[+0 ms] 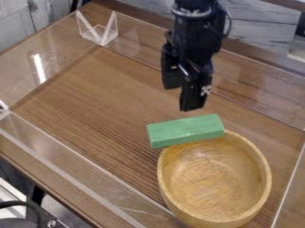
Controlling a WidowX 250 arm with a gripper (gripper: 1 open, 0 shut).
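Observation:
My black gripper (187, 82) hangs over the upper middle of the wooden table, its fingers open and pointing down, nothing visible between them. Below it, a flat green block (185, 131) lies with its right end against or over the rim of a round, pale wooden bowl (212, 196), which is empty inside.
A small clear plastic V-shaped piece (98, 28) stands at the back left. The left and middle of the table (84, 107) are otherwise bare. A black cable (24, 209) shows at the lower left edge.

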